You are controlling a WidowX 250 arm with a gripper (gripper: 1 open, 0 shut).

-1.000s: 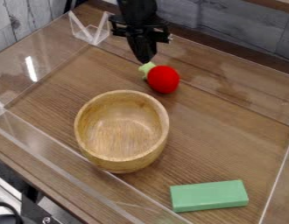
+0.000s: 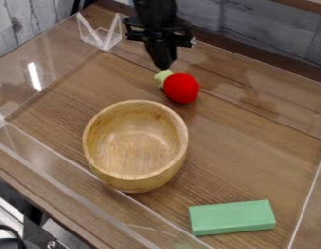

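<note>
My black gripper (image 2: 160,56) hangs at the top centre of the table, shut, with nothing visible between its fingers. Just below it lies a red tomato-like object (image 2: 182,89) with a small pale green top (image 2: 163,77). A tan bowl (image 2: 134,146) stands in the lower middle, apart from the red object. A light green block (image 2: 231,217) lies at the lower right.
The wooden table (image 2: 261,141) is clear on the right and at the left of the bowl. Clear plastic pieces stand along the left edge and at the top left. Dark cables lie off the table at the lower left.
</note>
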